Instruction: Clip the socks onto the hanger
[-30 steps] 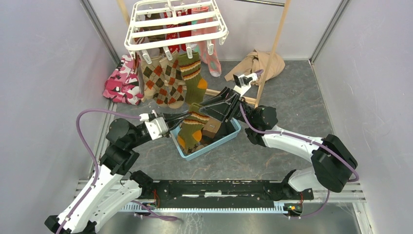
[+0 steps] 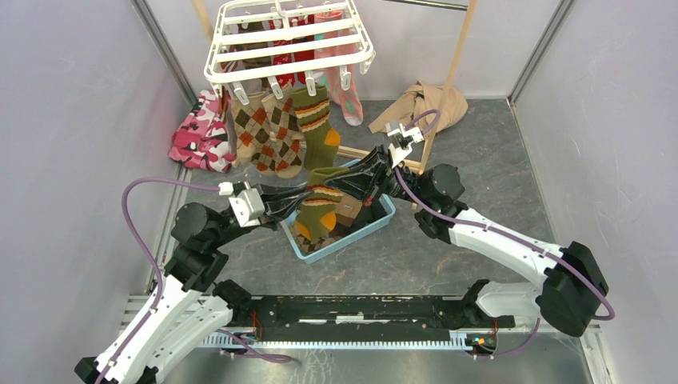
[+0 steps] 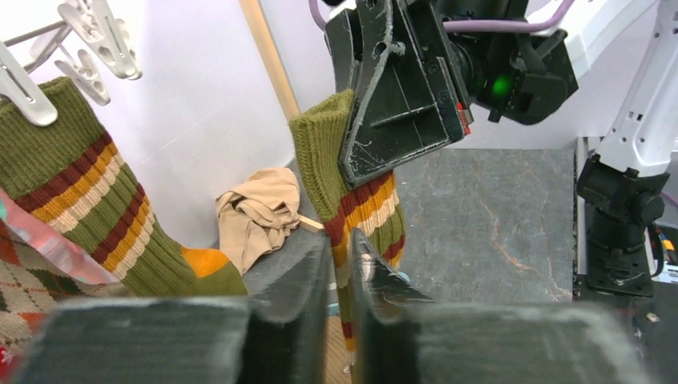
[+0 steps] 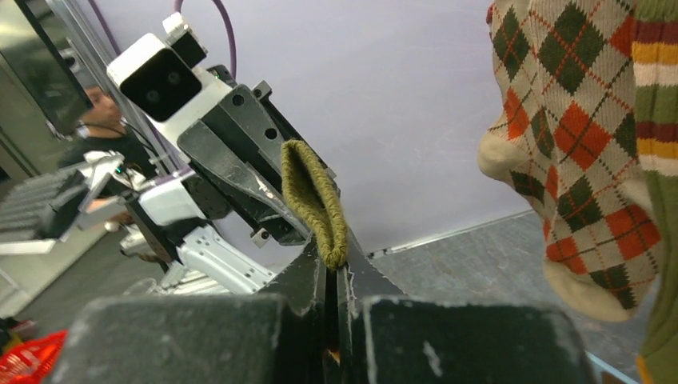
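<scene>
An olive striped sock (image 2: 318, 210) hangs between my two grippers, above a blue bin. My right gripper (image 2: 336, 180) is shut on it at the cuff, which stands up from the fingertips in the right wrist view. My left gripper (image 2: 305, 190) is at the sock from the left; its blurred fingertips sit by the striped part, and how far they are closed is unclear. A matching sock (image 2: 316, 132) hangs from a clip of the white hanger (image 2: 288, 68), with argyle socks (image 2: 284, 128), red ones and pink ones beside it.
The blue bin (image 2: 344, 245) with more socks is below the grippers. A pink camouflage cloth (image 2: 196, 132) lies back left, a beige cloth (image 2: 416, 108) back right beside a wooden frame (image 2: 452, 68). The floor at right is clear.
The right arm has shifted slightly right and toward the front, its wrist tilting. The left gripper has moved slightly left. The sock stays between them.
</scene>
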